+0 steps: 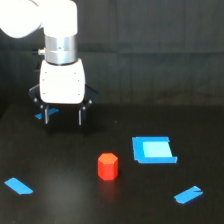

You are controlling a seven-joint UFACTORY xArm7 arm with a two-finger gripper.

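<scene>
At the left, over the back part of the dark table, hangs my gripper point(64, 114). It is open, its fingers well apart and no object visible between them. A red block point(108, 166), many-sided in outline, lies on the table in front of the gripper and to its right, clear of it. To the right of the block is a pale square point(157, 149) bordered with blue tape, and nothing lies on it.
Strips of blue tape mark the table at the front left point(18, 186), the front right point(188, 195) and behind the gripper. Most of the dark surface around the red block is bare.
</scene>
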